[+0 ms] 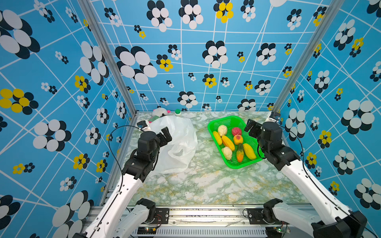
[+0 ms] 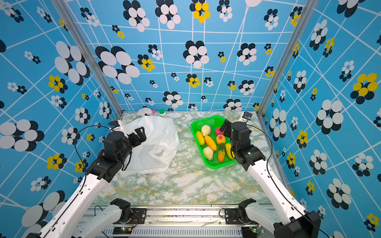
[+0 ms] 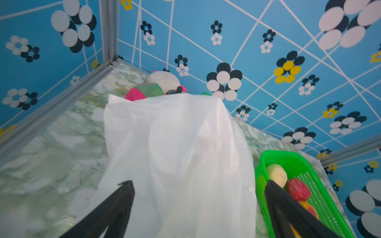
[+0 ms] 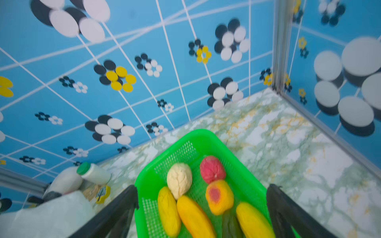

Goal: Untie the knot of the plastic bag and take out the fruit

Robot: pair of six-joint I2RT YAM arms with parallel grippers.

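The white plastic bag (image 1: pixel 176 150) lies spread and crumpled on the left of the table, with no fruit visible in it. Yellow, red, green and cream fruit and vegetables, including a peach (image 2: pixel 221 139), lie in the green basket (image 1: pixel 231 162) to the right. My left gripper (image 1: pixel 165 134) is raised over the bag, open, its blurred fingers at the lower edge of the left wrist view. My right gripper (image 1: pixel 250 127) is raised over the back right of the basket, open, with nothing between its fingers.
A white bottle with green cap (image 4: pixel 97 175) and several toys, including a grey-white plush (image 3: pixel 162 81), stand at the back left. The table's front (image 1: pixel 214 186) and far right are clear.
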